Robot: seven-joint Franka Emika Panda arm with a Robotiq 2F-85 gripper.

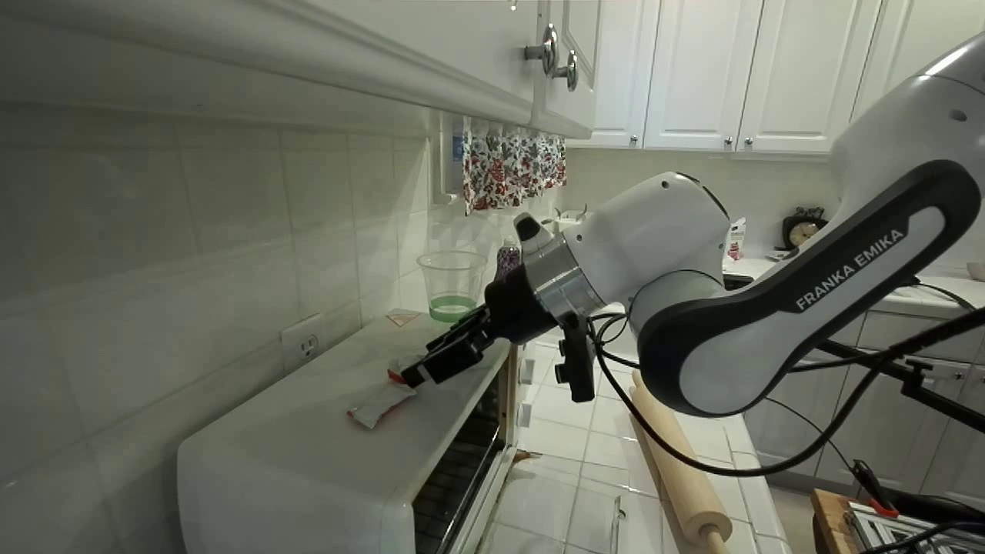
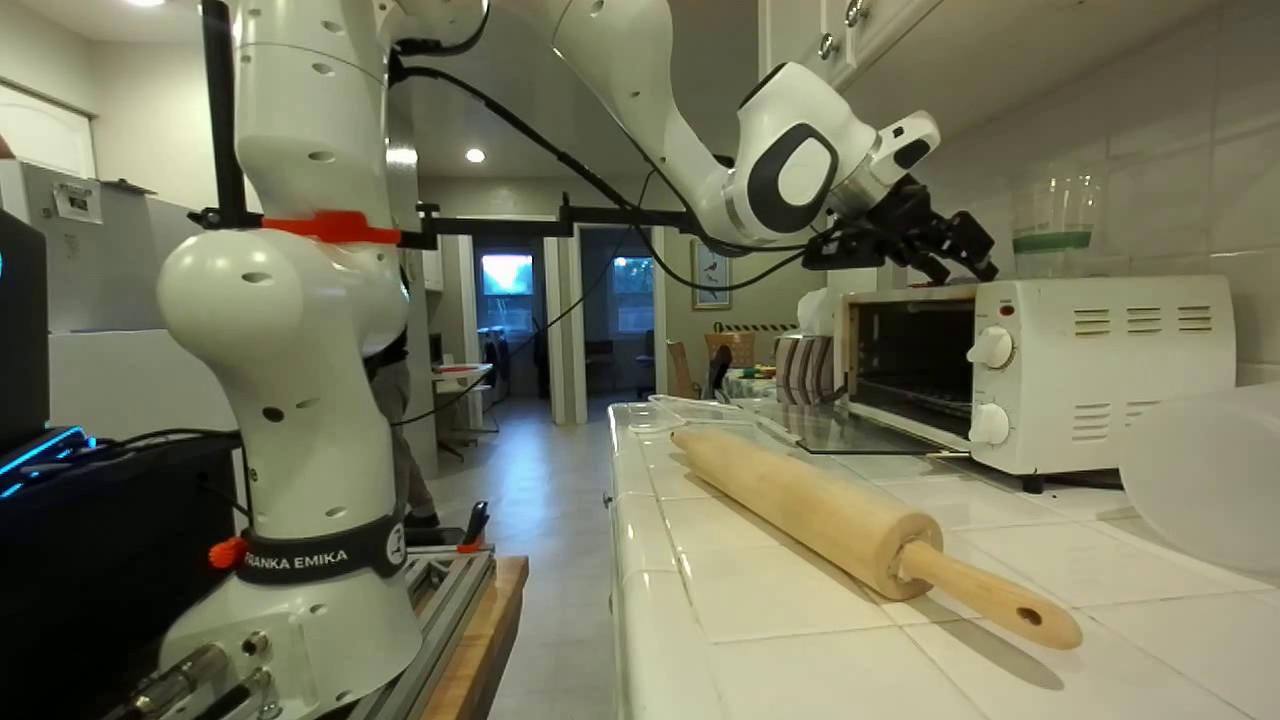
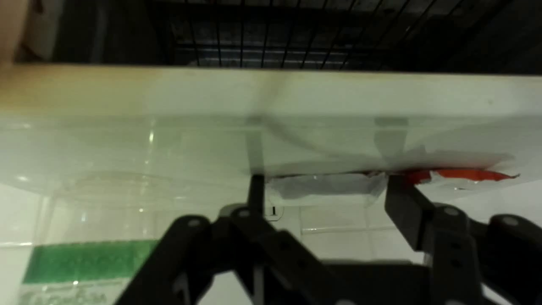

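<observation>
My gripper (image 1: 415,375) reaches down over the top of the white toaster oven (image 1: 277,443), its two fingers apart. In the wrist view, a crumpled pale packet (image 3: 327,187) shows across the gap between the fingers; whether they touch it is not clear. Another packet (image 3: 462,174), white with red, lies to the right of the right finger. From exterior view 1, this nearer white packet (image 1: 378,406) rests flat on the oven top, while the farther one is mostly covered by the fingertips. The second exterior view shows the gripper (image 2: 961,271) low over the oven top.
A clear tub with a green band (image 1: 452,300) stands on the oven top. The tiled wall (image 1: 231,286) runs close behind. The oven's glass door (image 2: 828,426) hangs open over the counter, where a rolling pin (image 2: 816,510) lies. Cupboards hang overhead.
</observation>
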